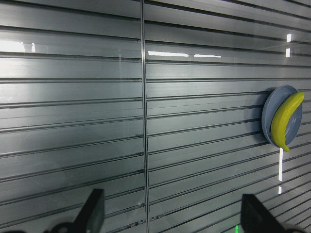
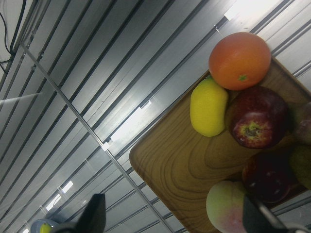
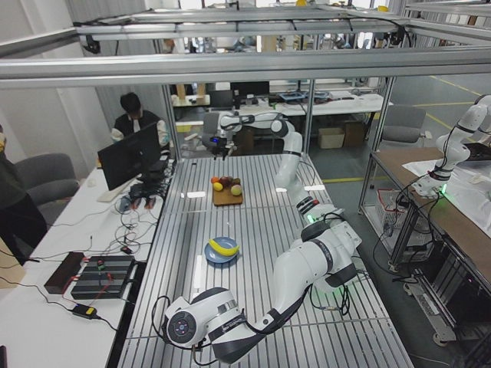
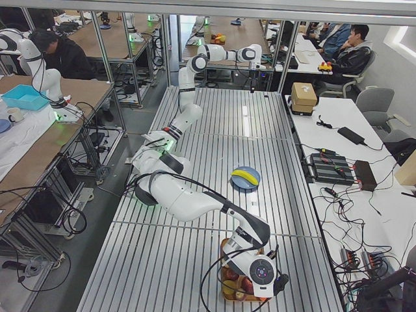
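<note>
A yellow banana lies in a blue plate on the slatted metal table, seen in all views but only at the edge of the right wrist view. A wooden tray [image 2: 170, 165] holds an orange [image 2: 239, 60], a yellow mango [image 2: 208, 107], red apples [image 2: 256, 117], a peach [image 2: 224, 206] and darker fruit. My right wrist gripper is above the tray, fingers apart with nothing between them. My left wrist gripper is over bare slats, fingers apart and empty.
Both arms mount along one side of the table. A white desk [image 3: 31, 322] with electronics and cables runs alongside the other side. The table between plate and tray is clear.
</note>
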